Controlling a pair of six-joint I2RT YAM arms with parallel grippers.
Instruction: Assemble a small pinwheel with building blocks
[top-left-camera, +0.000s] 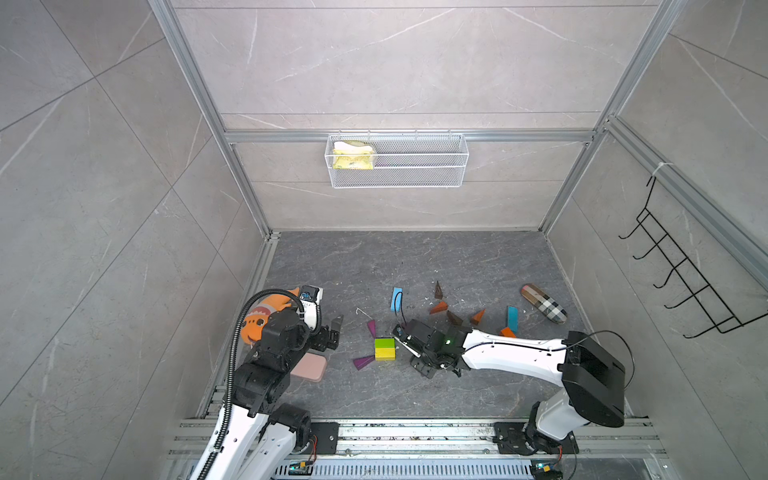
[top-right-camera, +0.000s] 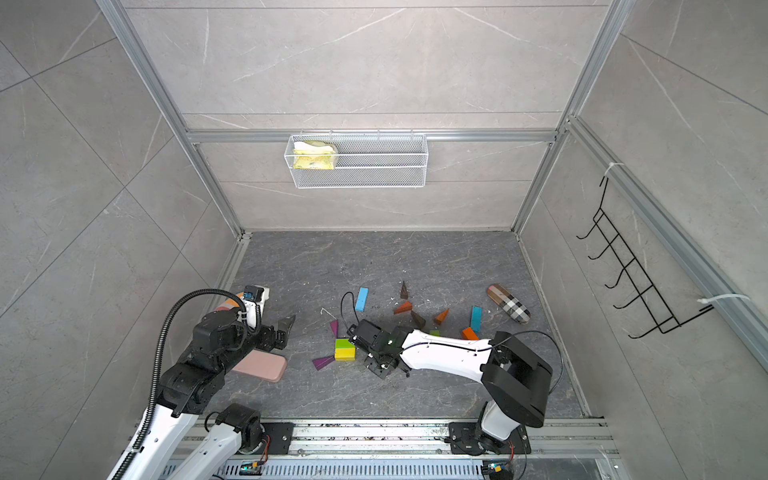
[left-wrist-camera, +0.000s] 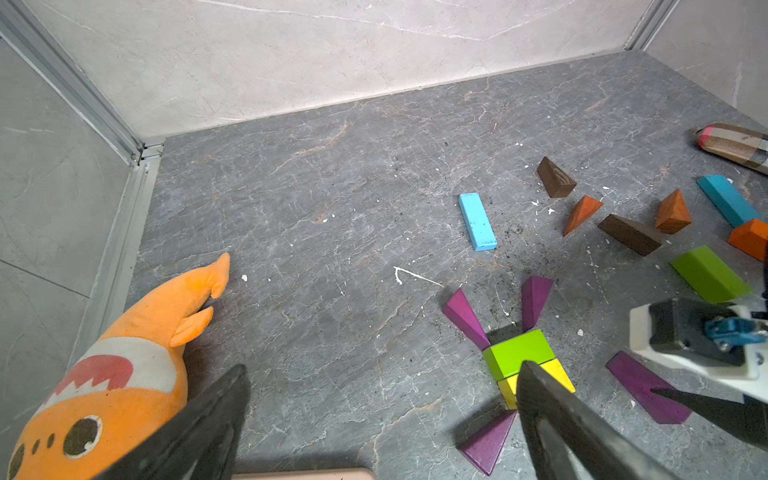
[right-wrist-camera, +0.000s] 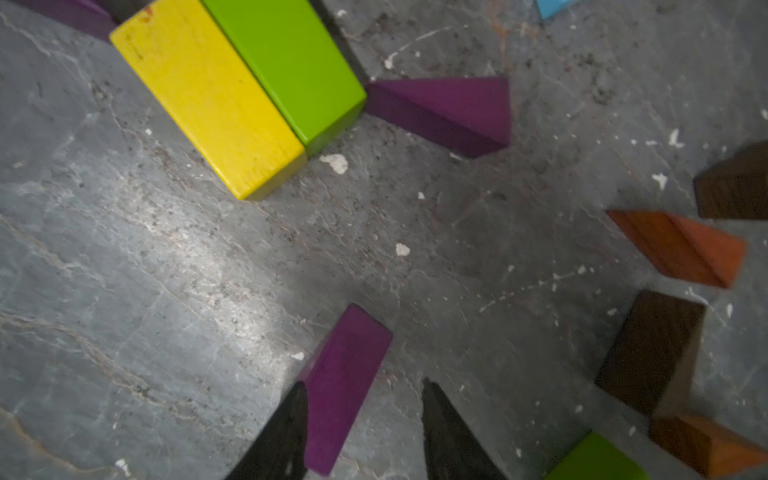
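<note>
Stacked or paired green (left-wrist-camera: 516, 349) and yellow (right-wrist-camera: 212, 104) blocks sit at the centre front, with purple wedges (left-wrist-camera: 467, 318) pointing outward from them. A separate purple block (right-wrist-camera: 344, 384) lies on the floor beneath my right gripper, which hovers low with its fingers apart, one over that block. My left gripper is raised at the left, open and empty, left of the green and yellow blocks.
An orange plush toy (left-wrist-camera: 112, 392) and pink pad (top-right-camera: 264, 364) lie left. Light blue block (left-wrist-camera: 477, 221), brown and orange wedges, a green block (left-wrist-camera: 708, 272) and plaid roll (top-right-camera: 508, 302) are scattered right. The back is clear.
</note>
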